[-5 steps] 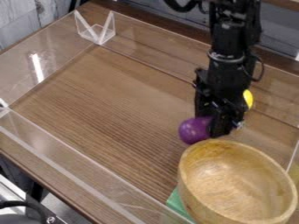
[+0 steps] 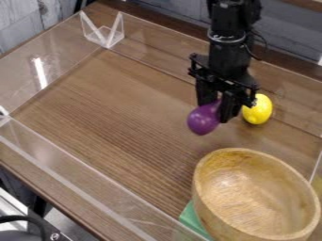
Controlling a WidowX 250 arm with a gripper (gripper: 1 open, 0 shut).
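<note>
My black gripper [image 2: 217,102] is shut on a purple ball-like object [image 2: 202,120], held above the wooden table near its middle right. A yellow object [image 2: 258,110] lies just to the right, partly behind the gripper. A large tan bowl [image 2: 257,220] stands at the front right, below and apart from the purple object.
A clear plastic V-shaped piece [image 2: 104,28] stands at the back left. Part of a green item [image 2: 191,222] shows beside the bowl. The left and middle of the table [image 2: 101,104] are clear. Black cables are at the lower left edge.
My gripper, with the purple object in it, has moved back from near the bowl, away from the front, and slightly left, uncovering more of the yellow object.
</note>
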